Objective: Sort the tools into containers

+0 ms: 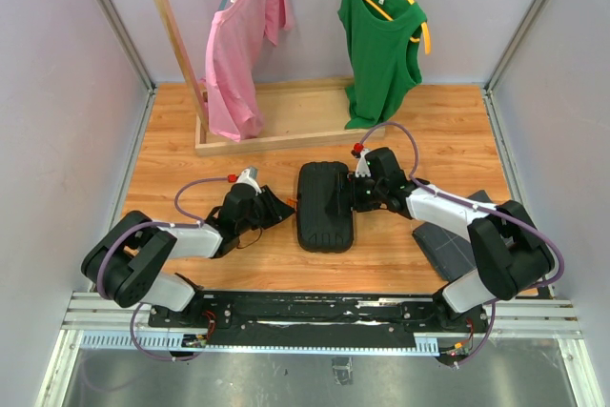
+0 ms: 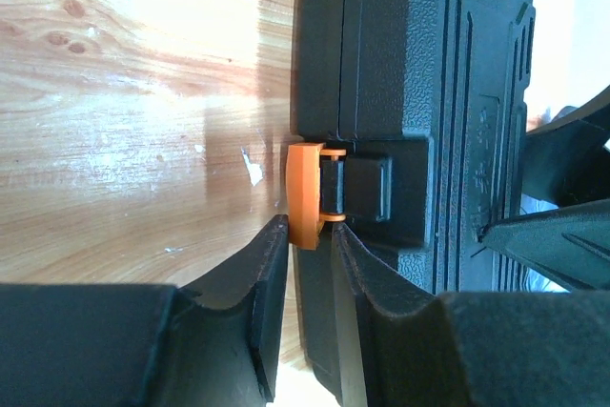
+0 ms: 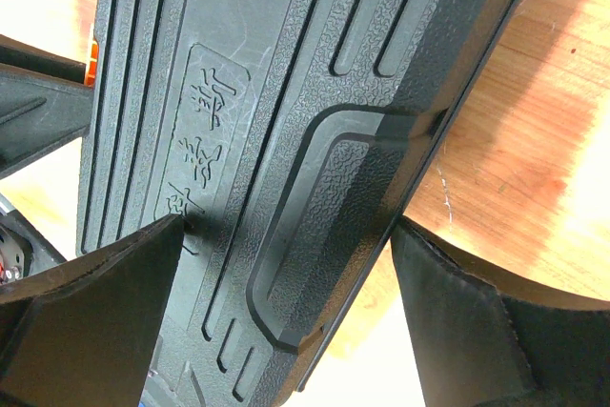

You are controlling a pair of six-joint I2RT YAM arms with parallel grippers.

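A black tool case point(image 1: 324, 231) with moulded lid lies in the middle of the wooden floor. Its orange latch point(image 2: 304, 193) is on the left side. My left gripper point(image 1: 284, 207) is at that latch, its fingertips close together just below it in the left wrist view; whether they grip anything is unclear. My right gripper reaches over the case from the right, its fingers apart on either side of the case's edge region, touching or very near it. No loose tools are visible.
A dark flat panel point(image 1: 443, 250) lies at the right. Behind stands a wooden rack point(image 1: 286, 140) with a pink top point(image 1: 233, 73) and a green top point(image 1: 376, 54) on hangers. Bare floor is left of the case.
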